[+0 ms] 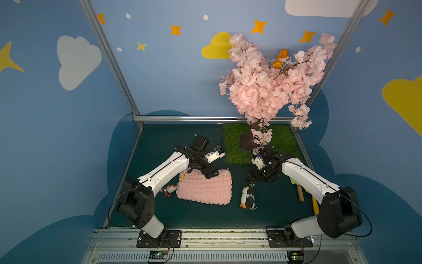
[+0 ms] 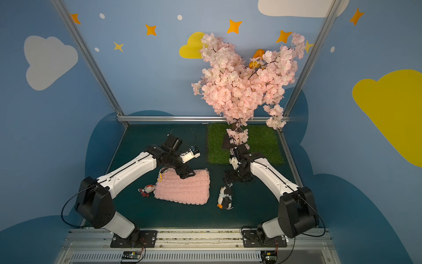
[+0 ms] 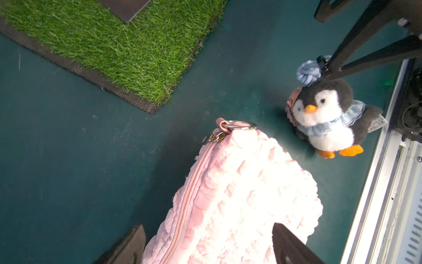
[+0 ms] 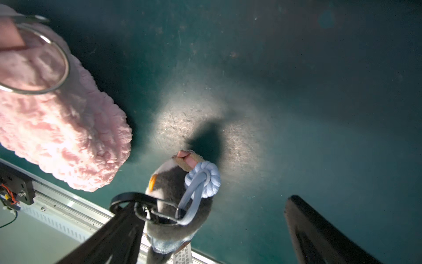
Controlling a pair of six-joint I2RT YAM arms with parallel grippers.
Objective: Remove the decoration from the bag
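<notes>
A pink quilted bag (image 1: 203, 189) lies flat, with a metal ring at its zip end (image 3: 239, 125). To its right lies a penguin plush (image 1: 247, 198) with a blue knot (image 4: 203, 180) and a black-and-metal clasp (image 4: 147, 206), apart from the bag. My open left gripper hangs over the bag. My open right gripper is just above the penguin's clasp, with nothing visibly held. Left of the bag lies a small red-and-grey plush (image 1: 170, 190), beside a gold clip (image 1: 182, 176).
A grass mat (image 1: 233, 145) with a pink blossom tree (image 1: 263, 88) fills the back right. Wooden and yellow handles (image 1: 300, 193) lie at the right edge beneath the right arm. The back left of the table is clear.
</notes>
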